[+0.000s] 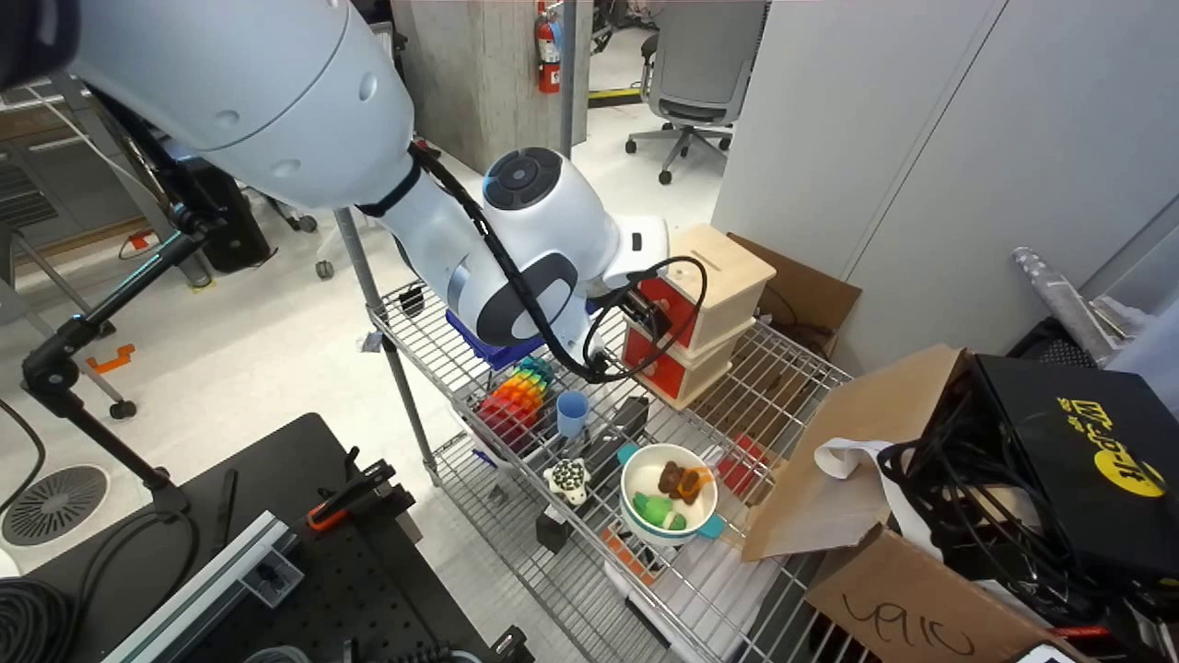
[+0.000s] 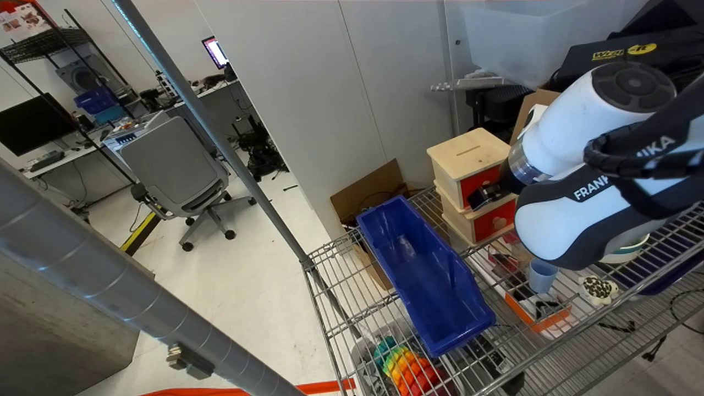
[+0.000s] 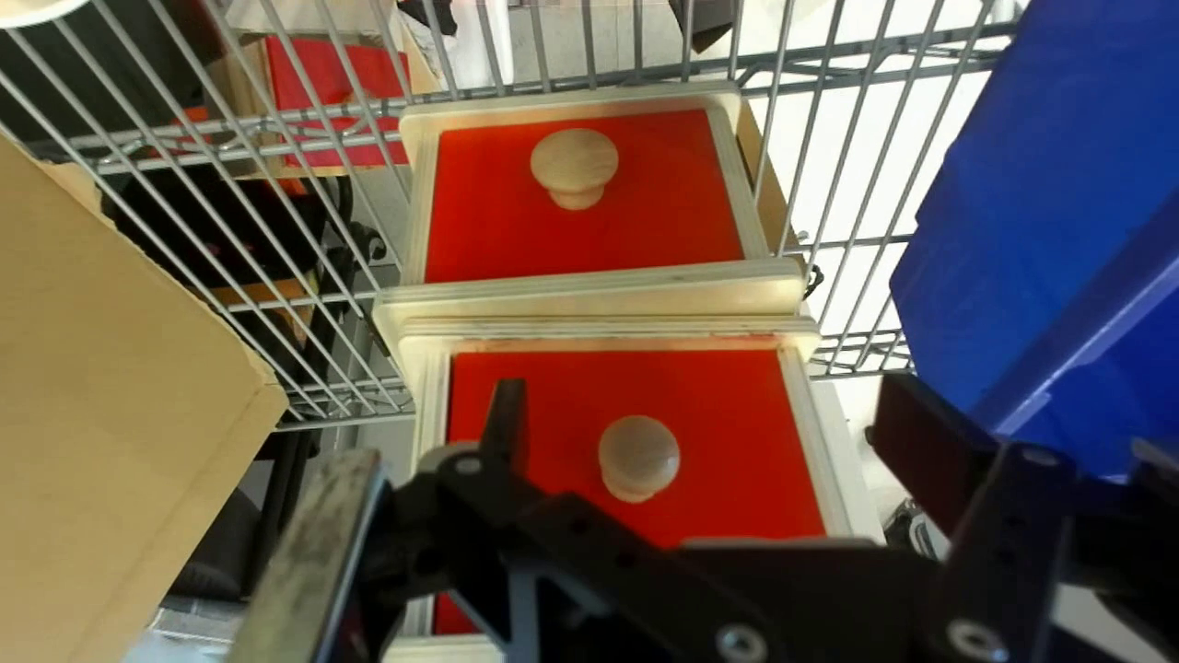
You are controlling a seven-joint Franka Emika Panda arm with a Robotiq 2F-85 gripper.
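Two wooden boxes with red drawer fronts are stacked on the wire shelf, the upper box (image 2: pixel 469 158) resting on the lower box (image 2: pixel 472 221). My gripper is open in front of the upper box's red front. In the wrist view that box's round knob (image 3: pixel 638 455) appears between the spread fingers, nearer the left one, and nothing is gripped. The lower box's knob (image 3: pixel 575 164) shows farther up the same view. Both drawers look closed. Exterior view 1 has the arm and its cable partly covering the red fronts.
A blue bin (image 2: pixel 422 274) stands beside the boxes. A blue cup (image 1: pixel 571 412), a spotted figure (image 1: pixel 568 479) and a white bowl (image 1: pixel 666 492) with small toys are elsewhere on the shelf. An open cardboard box (image 1: pixel 862 464) borders the other side.
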